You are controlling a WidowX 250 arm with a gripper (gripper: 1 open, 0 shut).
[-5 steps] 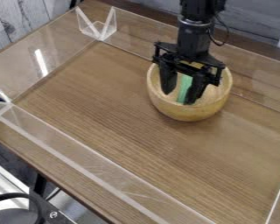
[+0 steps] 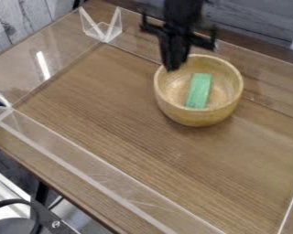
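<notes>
A wooden bowl (image 2: 174,101) sits on the wooden table right of centre, with a green block (image 2: 200,90) lying inside it. My gripper (image 2: 174,53) is above the bowl, toward the back, dark and blurred. Its fingers appear apart from the block, and I see nothing held; how far they are closed is unclear.
A clear plastic piece (image 2: 102,26) stands at the back left. A dark coiled object (image 2: 17,219) is at the front left corner. The middle and front of the table (image 2: 124,164) are clear.
My gripper has risen out of the bowl toward the back, uncovering the green block, which stays in the bowl.
</notes>
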